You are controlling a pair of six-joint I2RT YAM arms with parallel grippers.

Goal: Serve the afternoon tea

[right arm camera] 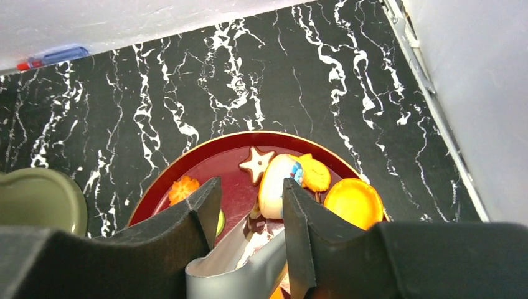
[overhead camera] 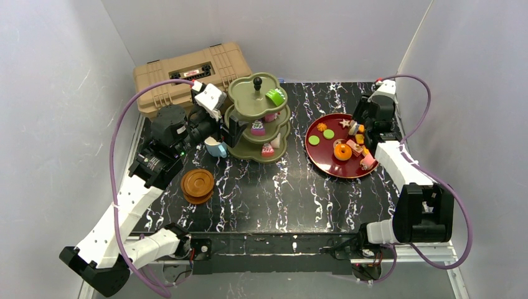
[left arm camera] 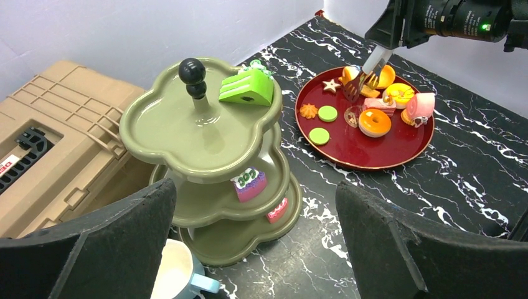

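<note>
A round red tray [overhead camera: 320, 159] holds play pastries: an orange donut [overhead camera: 342, 151], green macarons [left arm camera: 319, 136], a star cookie [right arm camera: 256, 163] and others. My right gripper is low over the tray's back, part open around a silver utensil, apparently tongs [right arm camera: 236, 277], with a pale round pastry [right arm camera: 272, 190] at its tip; the grip is unclear. The green three-tier stand [overhead camera: 249, 93] carries cake pieces on its tiers, including a green one [left arm camera: 246, 90] on top. My left gripper stands open and empty beside the stand.
A tan case [overhead camera: 162, 75] lies at back left. A pale blue cup [overhead camera: 216, 149] sits by the stand, with wooden coasters [overhead camera: 198, 184] nearer the front. The middle front of the marble table is clear; walls enclose the sides and back.
</note>
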